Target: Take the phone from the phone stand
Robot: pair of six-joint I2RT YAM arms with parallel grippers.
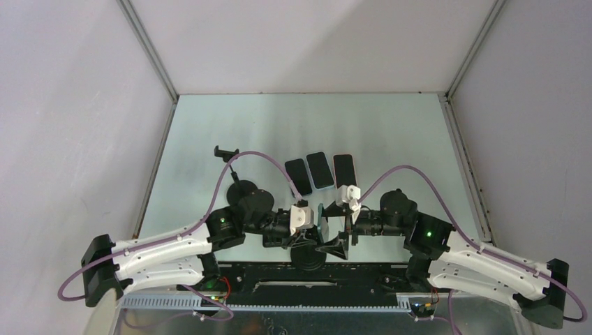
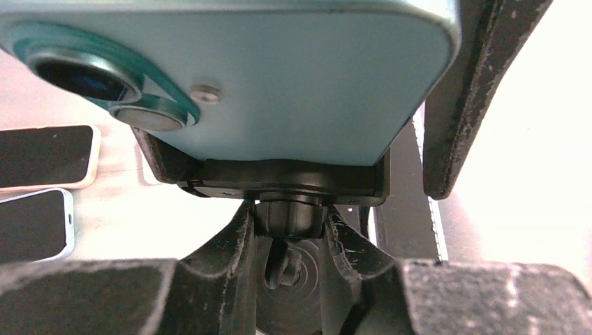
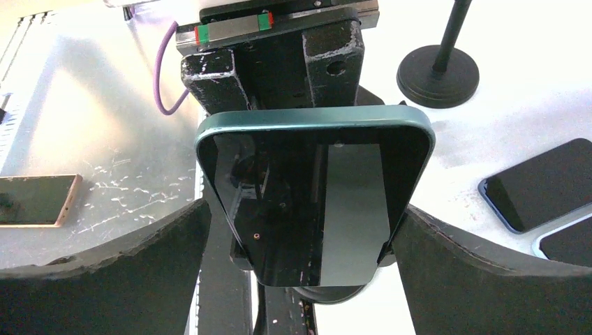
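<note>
A teal-edged phone stands upright in the black phone stand (image 2: 286,178) at the table's front middle; its pale blue back (image 2: 293,84) fills the upper left wrist view. My left gripper is shut on the stand's dark neck, just below the holder. My right gripper is open, its fingers either side of the phone in the right wrist view, facing my left gripper from the right. The stand's round base (image 1: 308,258) is partly hidden by the arms.
Three phones (image 1: 320,169) lie flat behind the grippers. A second black stand (image 1: 242,190), empty, is at the left. The back of the table (image 1: 307,118) is clear.
</note>
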